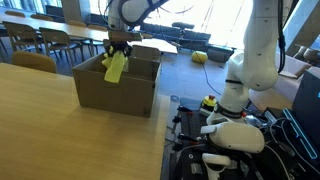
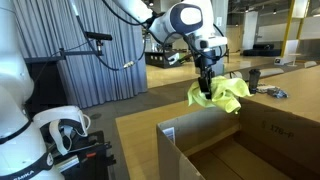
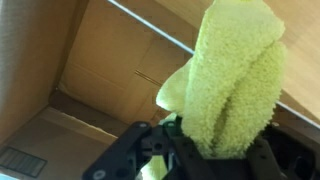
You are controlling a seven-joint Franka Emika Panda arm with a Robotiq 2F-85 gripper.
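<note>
A yellow-green cloth hangs from my gripper, which is shut on it, over the open top of a brown cardboard box. In exterior view 2 the cloth droops just above the box's far edge and wall. The wrist view has the bunched cloth covering most of the fingers, with the box's inside beyond it. How the fingertips sit in the cloth is hidden.
The wooden table is bare to the left of and in front of the box. Another brown box or block stands behind at the left. Chairs and tables fill the background.
</note>
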